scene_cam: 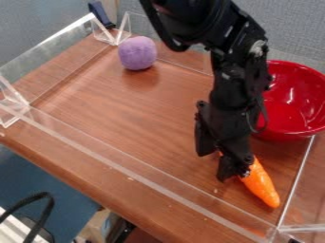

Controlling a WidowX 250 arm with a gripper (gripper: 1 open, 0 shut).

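My black gripper (219, 157) hangs low over the right side of the wooden table, its fingers just above and around the upper end of an orange carrot (260, 186), which lies on the table pointing toward the front right. Part of the carrot is hidden behind the gripper, and I cannot tell whether the fingers hold it. A red bowl (295, 95) sits behind the gripper on the right, partly hidden by the arm.
A purple round object (137, 53) sits at the back left. Clear plastic walls (76, 133) edge the work area. The middle and left of the wooden table (114, 104) are otherwise clear.
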